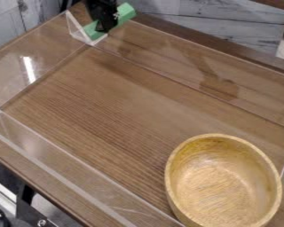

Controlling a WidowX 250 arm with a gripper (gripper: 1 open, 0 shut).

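Note:
My black gripper (102, 18) is at the top left, shut on a green object (118, 22), small and block-like. Just below and left of it is a clear plastic piece (84, 31) in the back left corner; whether the green object touches it I cannot tell.
A large round wooden bowl (222, 182) stands at the front right. The wooden surface (121, 106) between is clear. Clear low walls edge it, and marbled grey boards (227, 27) stand behind.

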